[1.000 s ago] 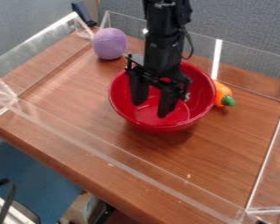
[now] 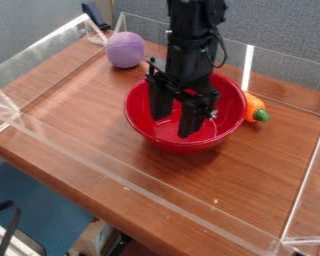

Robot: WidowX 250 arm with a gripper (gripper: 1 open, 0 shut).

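Observation:
A black gripper (image 2: pixel 174 112) hangs down into a red bowl (image 2: pixel 176 136) at the centre of the wooden table. Its two fingers stand apart over the bowl's interior, with nothing visible between them; how deep the tips reach is hard to tell. An orange-yellow pepper-like object (image 2: pixel 255 109) with a green top lies just right of the bowl. A purple ball-shaped object (image 2: pixel 125 49) sits at the back left.
Clear low walls (image 2: pixel 251 237) edge the wooden table (image 2: pixel 96 175). The front and left parts of the surface are otherwise bare. A grey panel (image 2: pixel 296 50) stands behind.
The gripper has shifted very slightly within the bowl's area. The bowl and other objects look unmoved.

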